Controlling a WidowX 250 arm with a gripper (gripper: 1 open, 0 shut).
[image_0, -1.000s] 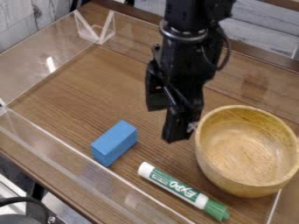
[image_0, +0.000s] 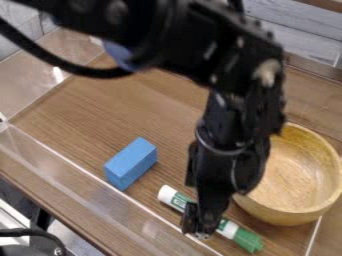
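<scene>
My black gripper (image_0: 207, 205) is low over a white-and-green Expo marker (image_0: 238, 232), its fingertips at or just above the barrel and covering its middle. The fingers stand open; whether they straddle the marker is hard to tell. The arm fills the upper centre of the view.
A blue block (image_0: 130, 163) lies left of the gripper. An empty tan bowl (image_0: 302, 180) sits to the right, partly behind the gripper. The wooden surface (image_0: 67, 120) is otherwise clear at left, bounded by pale edges.
The gripper has come down and toward the front, from above and behind the marker onto it, now hiding part of it. The block and bowl have stayed put.
</scene>
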